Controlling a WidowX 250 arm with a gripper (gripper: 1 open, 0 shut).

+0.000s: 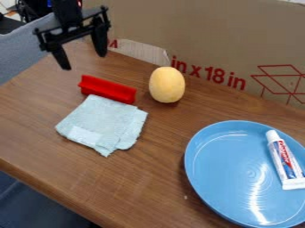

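My black gripper (84,55) hangs at the upper left, fingers apart and empty, above and behind a red bar-shaped block (107,88). A folded pale blue cloth (102,124) lies in front of the block. A yellow egg-shaped object (167,85) rests to the right of the block. At the right, a blue plate (226,183) holds a white, red and blue toothpaste tube (284,160).
A cardboard box (215,36) stands along the back of the wooden table (119,191). Grey material (24,58) lies beyond the left edge. The table between cloth and plate is clear.
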